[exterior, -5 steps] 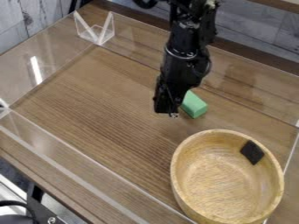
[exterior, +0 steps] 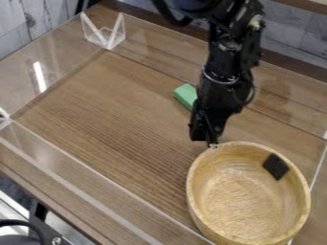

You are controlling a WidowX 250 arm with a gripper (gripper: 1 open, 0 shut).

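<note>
My black gripper (exterior: 206,134) hangs low over the wooden tabletop, just behind the rim of a beige round tub (exterior: 246,220); its small fingertips look closed, with nothing visible between them. A green block (exterior: 185,96) lies behind the gripper to its left, partly hidden by the arm.
The tub fills the front right and has a black patch at its right rim. A clear plastic V-shaped piece (exterior: 105,31) stands at the back left. The left and middle of the wooden table (exterior: 96,129) are clear. A wooden ledge runs along the back.
The gripper has moved right and toward the front, lower and nearer the tub. The green block, earlier seen right of the gripper, now shows to its left.
</note>
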